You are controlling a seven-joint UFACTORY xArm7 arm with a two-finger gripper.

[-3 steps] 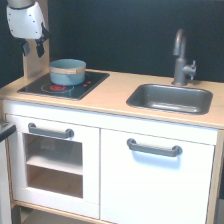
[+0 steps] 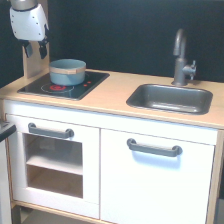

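High at the left edge, my white gripper (image 2: pixel 36 50) hangs above the back-left end of the counter. Its dark fingers point down and look spread apart, with nothing visible between them. A blue-grey pot (image 2: pixel 67 73) stands upright on the black stovetop (image 2: pixel 42 86), to the right of and below the gripper. They are apart. A red ring mark shows on the stovetop in front of the pot.
On the right, a grey sink (image 2: pixel 170 98) is set into the wooden counter (image 2: pixel 112 90), with a tall faucet (image 2: pixel 180 60) behind it. Bare counter lies between stove and sink. Below are a shelved oven compartment (image 2: pixel 55 160) and a white cabinet door (image 2: pixel 150 185).
My gripper has shifted slightly right and down. The pot and the kitchen have not visibly moved.
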